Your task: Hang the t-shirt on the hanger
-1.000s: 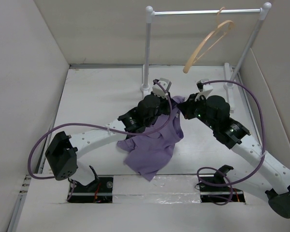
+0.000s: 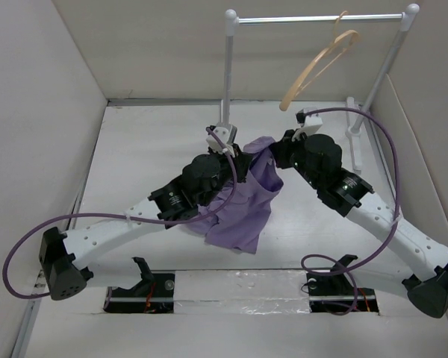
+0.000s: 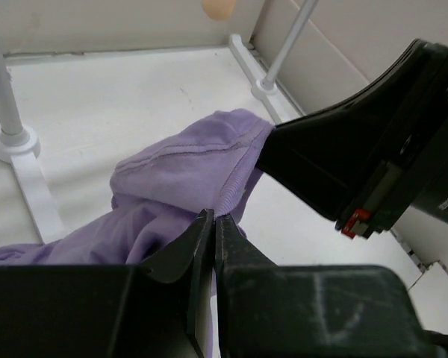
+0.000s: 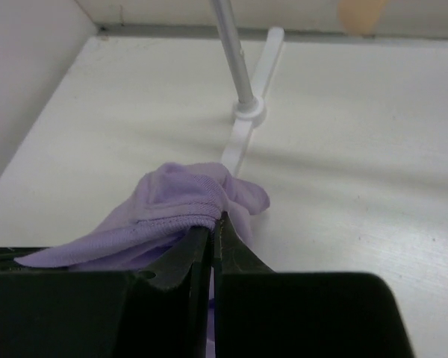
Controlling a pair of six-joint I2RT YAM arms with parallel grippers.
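The purple t shirt point(image 2: 239, 216) is lifted at the centre, bunched and hanging down onto the white floor. My left gripper is shut at a fold of it; the cloth's edge reaches the fingertips. My right gripper is shut on the t shirt at a folded band, close to the left one in the top view. The wooden hanger point(image 2: 313, 63) hangs from the rail at the upper right, above and behind the right gripper.
A metal rack with a top rail point(image 2: 319, 18) stands on white feet behind the grippers. Walls enclose the sides and back. The floor left of the t shirt is clear.
Compared with a second ago, both arms have shifted left, the right one slightly upward in the top view. The lower part of the t shirt has risen a little.
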